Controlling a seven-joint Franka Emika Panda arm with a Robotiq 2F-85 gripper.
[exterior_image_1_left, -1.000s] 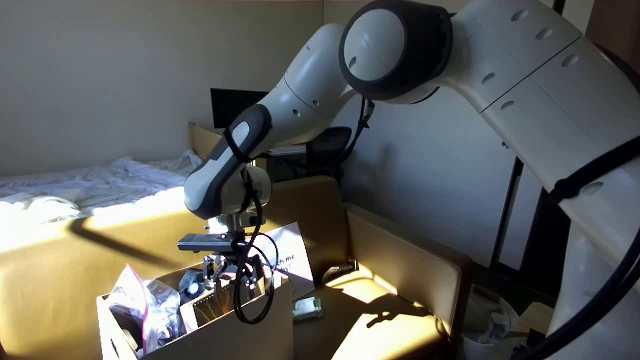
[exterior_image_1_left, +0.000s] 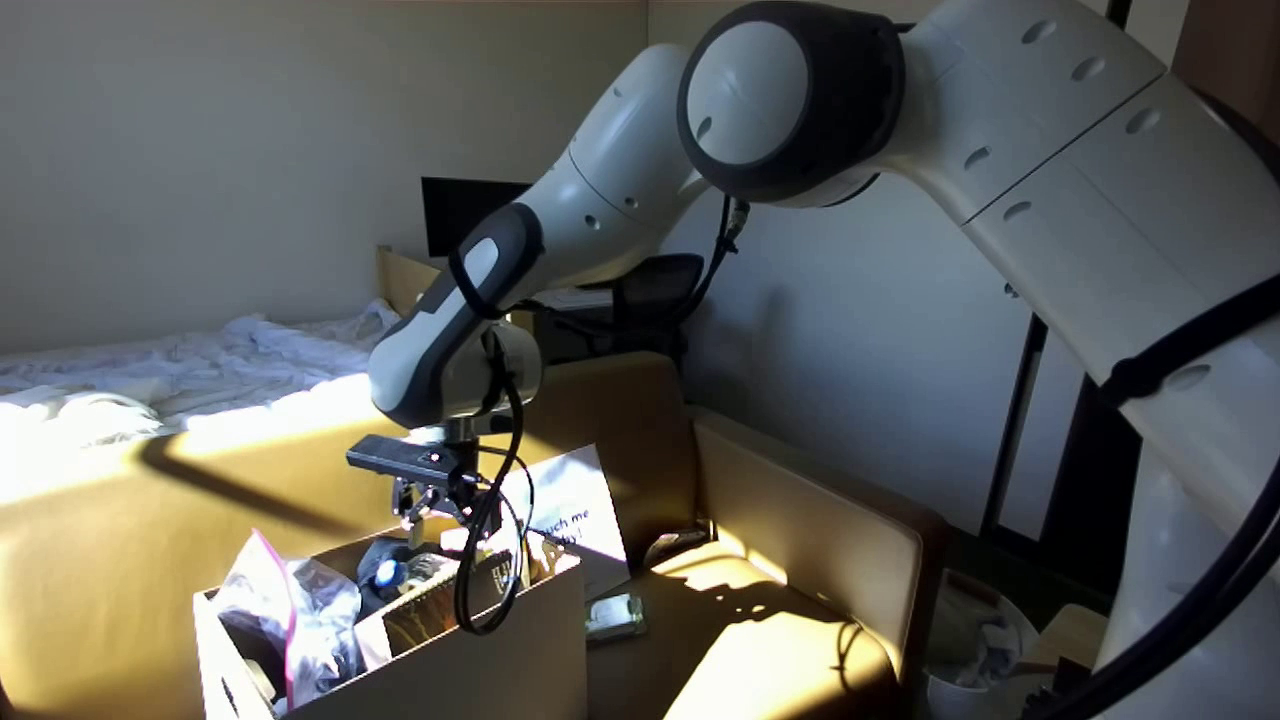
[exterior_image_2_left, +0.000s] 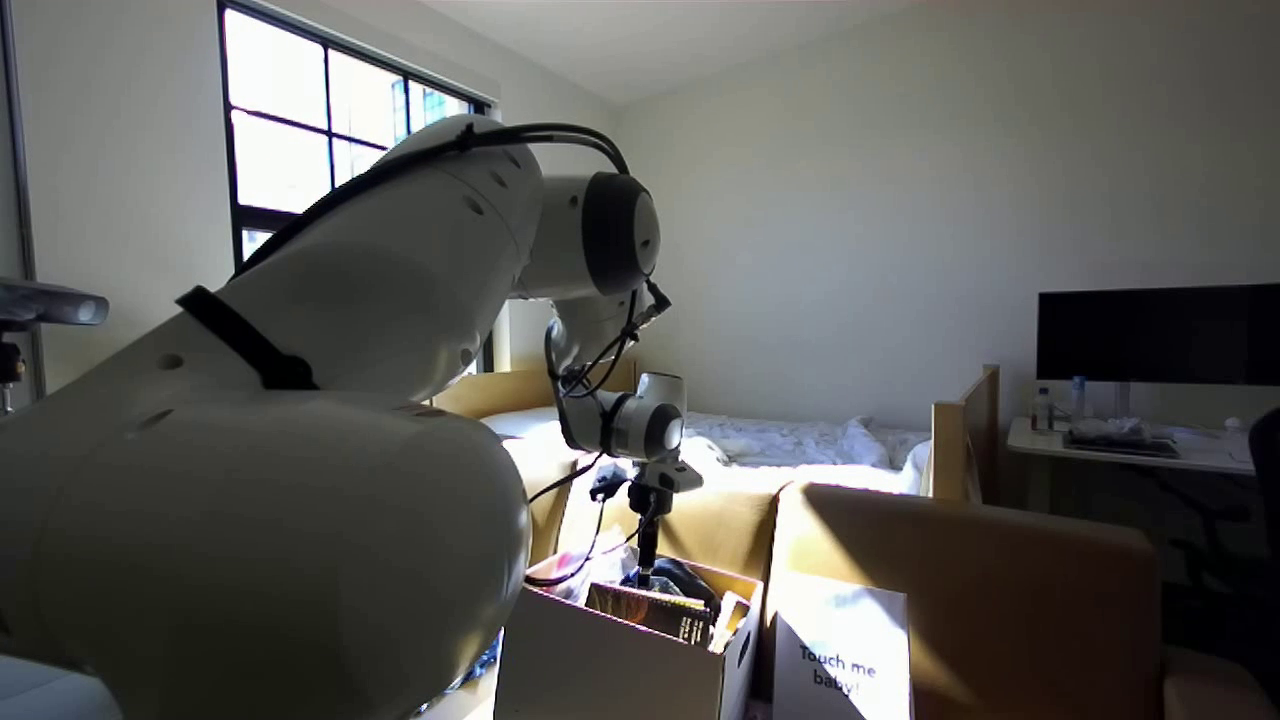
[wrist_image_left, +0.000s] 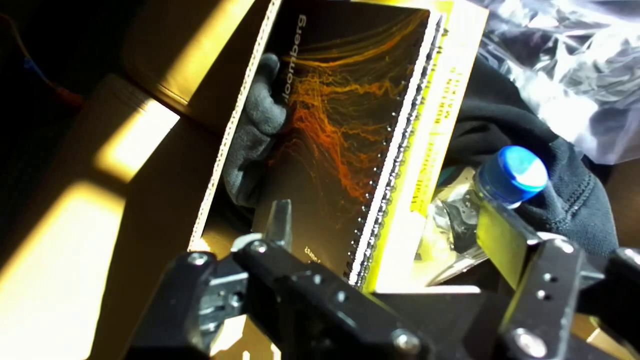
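My open gripper hangs over a cardboard box (exterior_image_1_left: 480, 654), with nothing held between its fingers. Under it in the wrist view is a dark spiral-bound book (wrist_image_left: 336, 120) with orange streaks, and against that a yellow book (wrist_image_left: 447, 102). A clear bottle with a blue cap (wrist_image_left: 517, 171) shows close to the right-hand finger; whether they touch I cannot tell. Dark cloth (wrist_image_left: 570, 192) lies behind the bottle. A clear plastic bag (exterior_image_1_left: 294, 618) fills the box's near left end in the first exterior view. Something grey and rounded (wrist_image_left: 255, 129) sits between the spiral book and the box wall.
The box stands on a tan couch (exterior_image_2_left: 960, 564). A white sign (exterior_image_2_left: 840, 648) leans on the couch beside it. A small clear-and-green package (exterior_image_1_left: 614, 616) lies on the seat right of the box. Black cables (exterior_image_1_left: 518, 528) loop down beside the gripper. Much of the seat is bare.
The gripper has turned and tilted, rising slightly within the first exterior view. Its hanging cable loop has shifted with it. The box and its contents look much the same.
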